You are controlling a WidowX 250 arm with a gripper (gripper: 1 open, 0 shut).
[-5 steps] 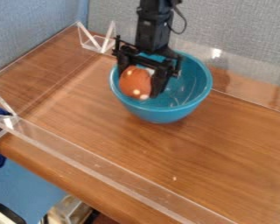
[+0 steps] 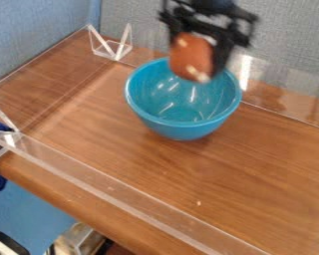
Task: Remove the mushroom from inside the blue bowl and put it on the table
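Note:
The blue bowl point(image 2: 175, 122) stands on the wooden table point(image 2: 123, 164), toward the back middle. Raised over the bowl's upper part is the orange-red mushroom point(image 2: 193, 58), blurred by motion. My dark gripper point(image 2: 199, 42) is shut on it, coming down from the top of the view. The fingers are partly hidden behind the mushroom and smeared. As far as its inside shows, the bowl is empty.
Clear low walls edge the table at the front and back. White wire-like brackets point(image 2: 111, 43) stand at the back left. Bare wood lies to the left, right and front of the bowl.
The gripper has risen from within the bowl and shifted to the right, carrying the mushroom up with it. The bowl has stayed in place.

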